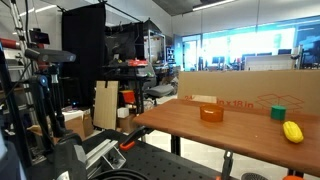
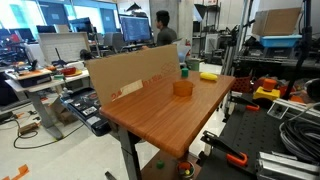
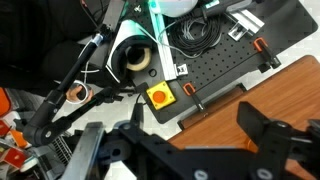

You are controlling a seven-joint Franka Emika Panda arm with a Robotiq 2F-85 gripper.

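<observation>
On the wooden table point(image 1: 180, 120) sits a round orange bowl point(image 1: 211, 113), near its middle; exterior view 2 shows the same bowl point(image 2: 183, 89). A small green cup point(image 1: 278, 112) stands toward the back right in exterior view 1. Nearer the right edge lies a yellow oblong object point(image 1: 292, 132), also visible in exterior view 2 as a yellow shape point(image 2: 208, 76). In the wrist view my gripper is open, its dark fingers wide apart with nothing seen held between them. Below it are the black base board and the table's edge. Neither exterior view shows the gripper clearly.
A tall cardboard panel point(image 1: 235, 88) borders the table's back. The perforated black board point(image 3: 225, 65) carries coiled cables point(image 3: 195, 35), orange-handled clamps and a yellow box with a red button point(image 3: 160, 95). Much of the tabletop around the bowl is bare.
</observation>
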